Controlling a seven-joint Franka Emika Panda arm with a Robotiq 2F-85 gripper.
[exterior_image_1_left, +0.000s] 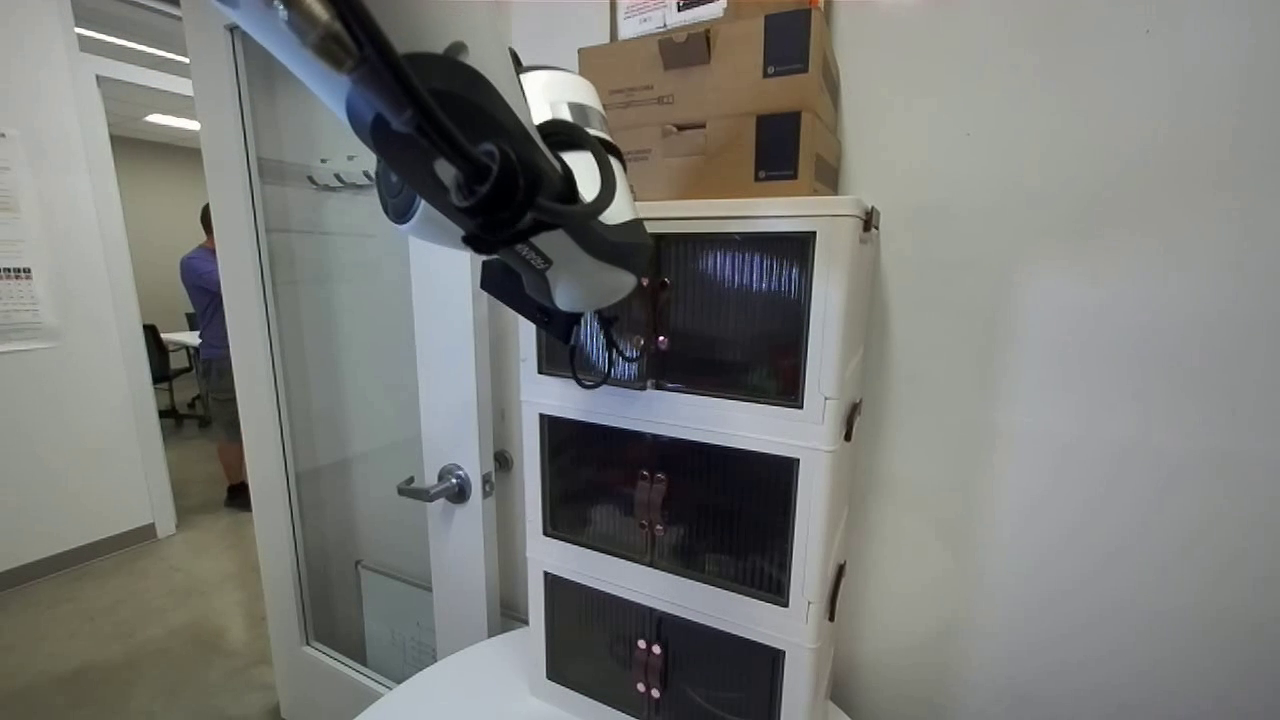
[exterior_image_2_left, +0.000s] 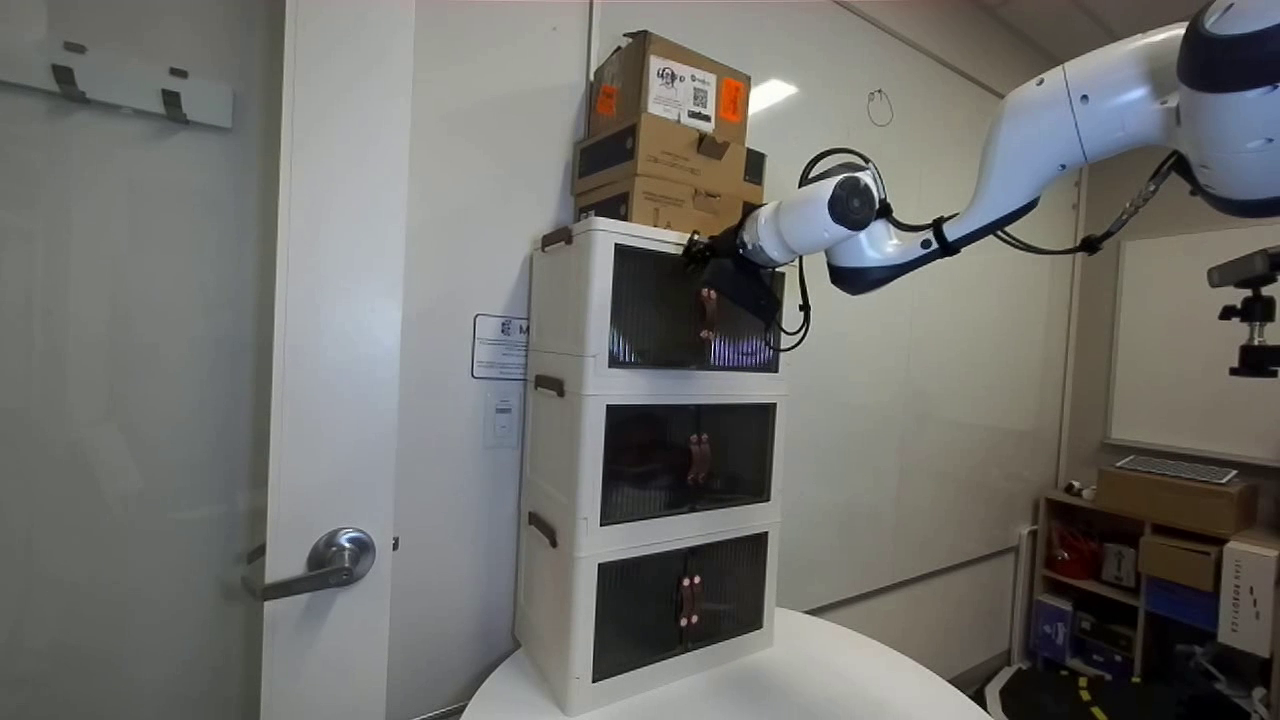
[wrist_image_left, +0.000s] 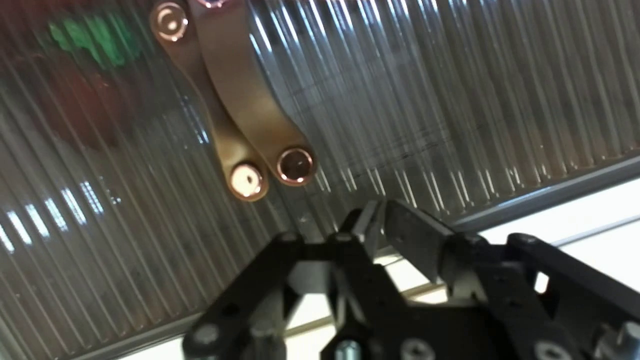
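My gripper is at the bottom of the wrist view, its fingertips close together with a narrow gap and no object seen between them. Before it are the ribbed, see-through doors of the top cabinet (exterior_image_1_left: 732, 318). Two brown strap handles (wrist_image_left: 240, 90) with copper studs run side by side along the door seam; the fingertips sit to the lower right of their ends, apart from them in this view. In exterior view 2 the gripper (exterior_image_2_left: 696, 250) is near the upper part of the top doors, which look shut. Exterior view 1 has the fingers hidden behind the arm.
Two more cabinets, the middle one (exterior_image_2_left: 686, 462) and the bottom one (exterior_image_2_left: 680, 606), stand beneath on a white round table (exterior_image_2_left: 840, 672). Cardboard boxes (exterior_image_2_left: 668, 144) are stacked on top. A glass door (exterior_image_1_left: 336, 396) is left of the cabinets in exterior view 1.
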